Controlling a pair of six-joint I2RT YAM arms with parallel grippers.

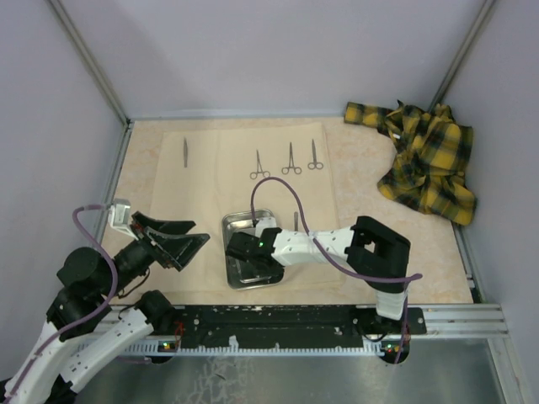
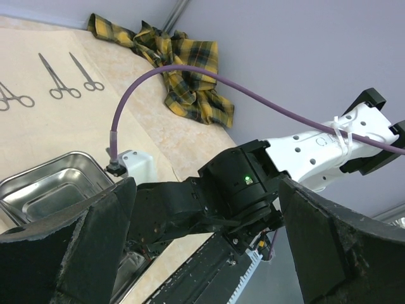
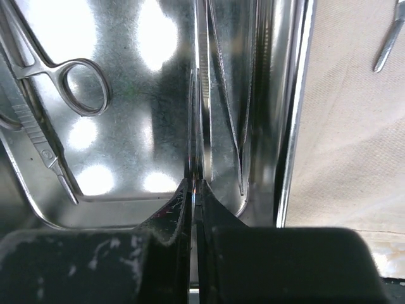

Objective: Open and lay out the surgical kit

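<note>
In the right wrist view, my right gripper is shut on the closed end of thin metal tweezers (image 3: pixel 190 120), low inside the steel tray (image 3: pixel 293 139). Their two narrow arms run away from the fingertips, nearly parallel. A second pair of tweezers (image 3: pixel 228 104) lies right of them, along the tray wall. Ring-handled scissors (image 3: pixel 58 77) and a scalpel handle (image 3: pixel 37 130) rest at the tray's left side. From above, the right arm hides much of the tray. My left gripper (image 1: pixel 200 233) stands open and empty, left of the tray.
Along the cloth's back lie a slim instrument (image 1: pixel 185 153) and three ring-handled tools, among them a middle clamp (image 1: pixel 291 158). Another handle (image 3: pixel 389 45) lies right of the tray. A plaid shirt (image 1: pixel 429 156) fills the back right corner. Cloth left of the tray is mostly bare.
</note>
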